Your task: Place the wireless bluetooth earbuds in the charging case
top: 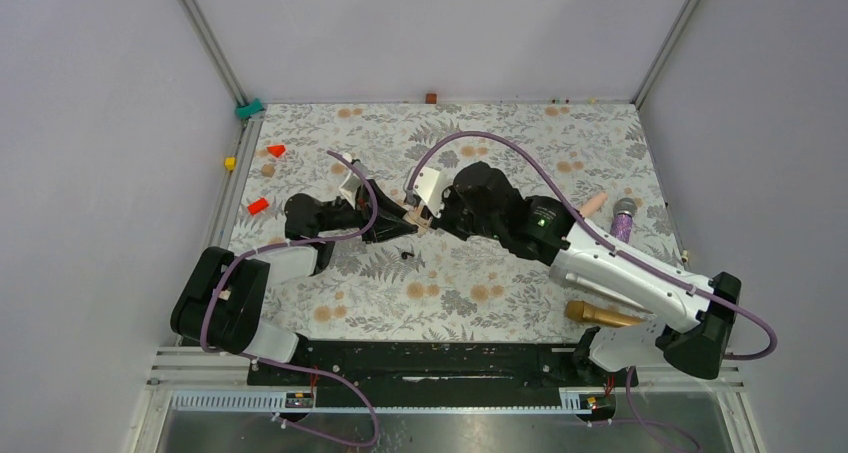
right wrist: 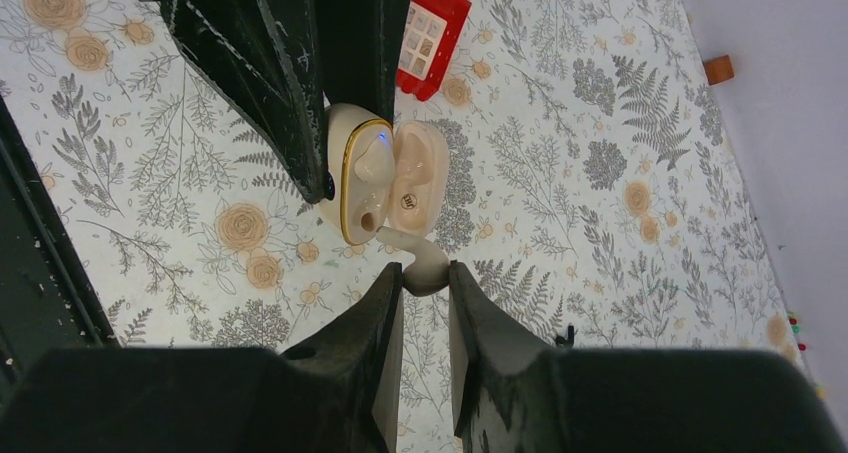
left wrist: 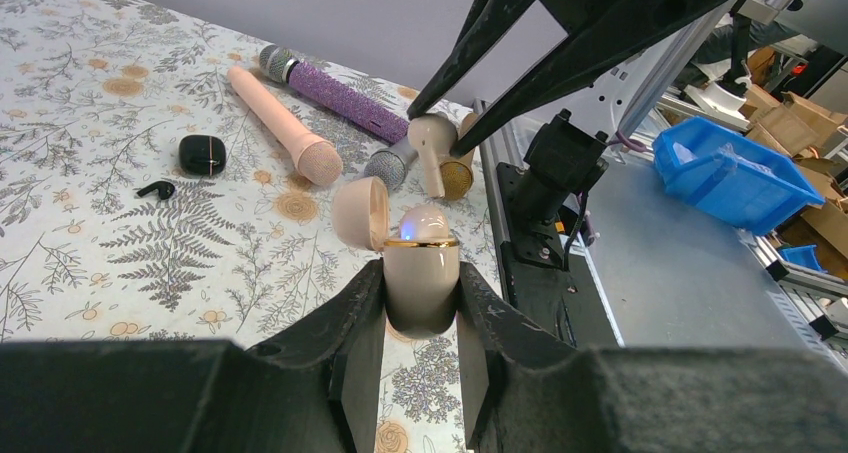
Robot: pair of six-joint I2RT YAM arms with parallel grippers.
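The cream charging case, lid open, is clamped in my left gripper. One earbud with a blue light shows in one slot in the right wrist view; the other slot is empty. A white earbud is pinched by its head in my right gripper, stem tip close beside that empty slot. In the top view both grippers meet near the middle of the mat, partly hiding the case.
A black earbud and black case lie on the mat. Microphones lie along the right side. A red item appears beyond the left gripper. The back of the mat is clear.
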